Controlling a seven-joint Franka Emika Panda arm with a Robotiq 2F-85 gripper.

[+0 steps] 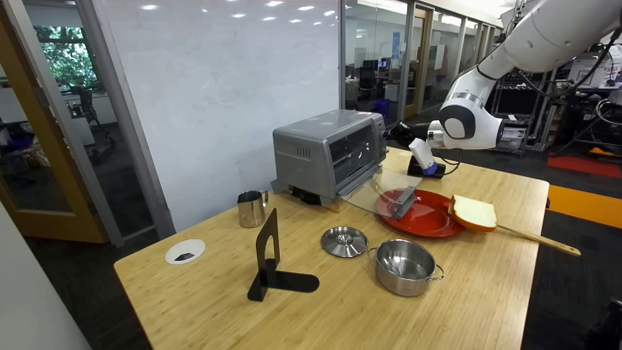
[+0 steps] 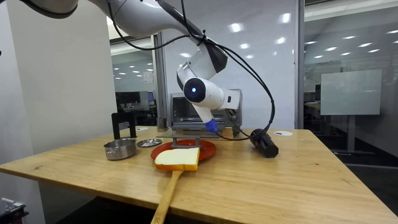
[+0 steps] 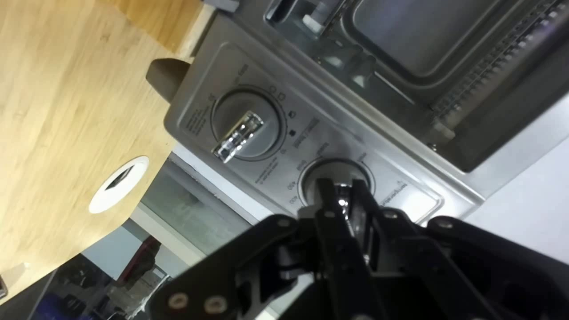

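Observation:
A grey toaster oven stands at the back of the table with its glass door lowered. In the wrist view its control panel shows a temperature knob, and my gripper is shut on that knob's grip, one dark finger on each side. A second knob is free, nearer the panel's other end. In exterior view 1 the gripper reaches the oven's right front from the right; the arm's wrist hides much of it in exterior view 2.
Under the lowered door lies a red plate. A bread slice rests on a wooden spatula overhanging the front edge. A pot, lid, metal pitcher and black bookend stand left. A black object lies right.

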